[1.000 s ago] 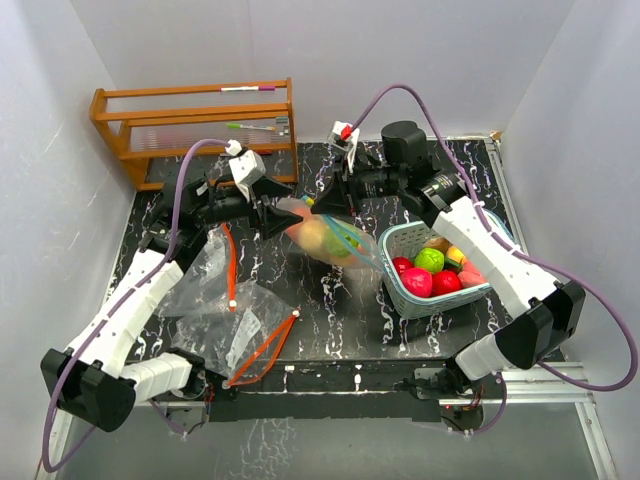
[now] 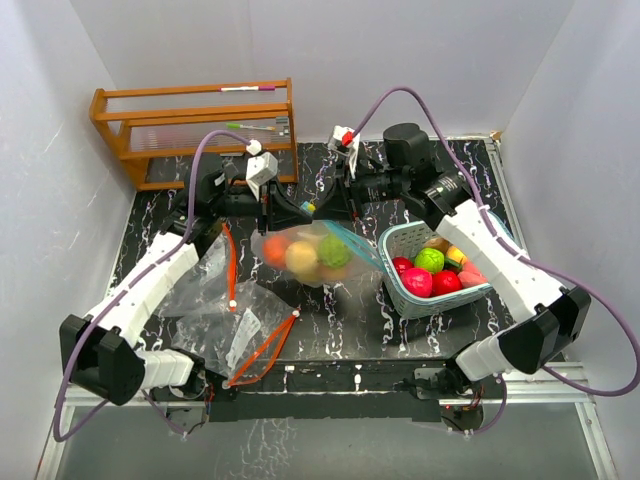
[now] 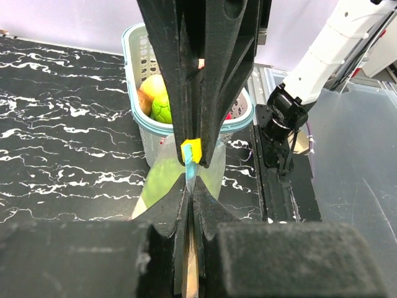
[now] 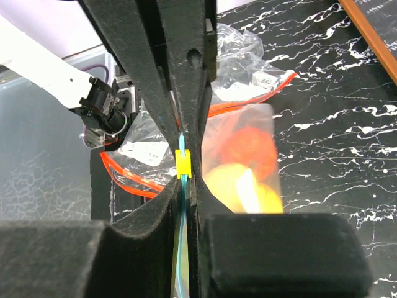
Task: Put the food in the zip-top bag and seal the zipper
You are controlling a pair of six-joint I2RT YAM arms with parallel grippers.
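A clear bag (image 2: pixel 325 262) with a blue zip strip hangs between my grippers in the top view, holding orange, yellow and green food. The yellow slider (image 4: pixel 183 162) sits on the blue zip. My left gripper (image 2: pixel 297 212) is shut at the zip's end, fingertips meeting those of my right gripper (image 2: pixel 325 208), which is shut on the bag's zip by the slider. Whether anything besides the thin strip lies between the left fingers is hard to tell.
A basket (image 2: pixel 404 300) of fruit and vegetables stands at the right. Empty bags (image 2: pixel 230 340) with orange zips lie at the left. A wooden rack (image 2: pixel 190 110) stands at the back left.
My left gripper has moved right and down toward my right gripper at the zip's end. The bag of food has swung and shifted beneath them. The right arm has barely moved.
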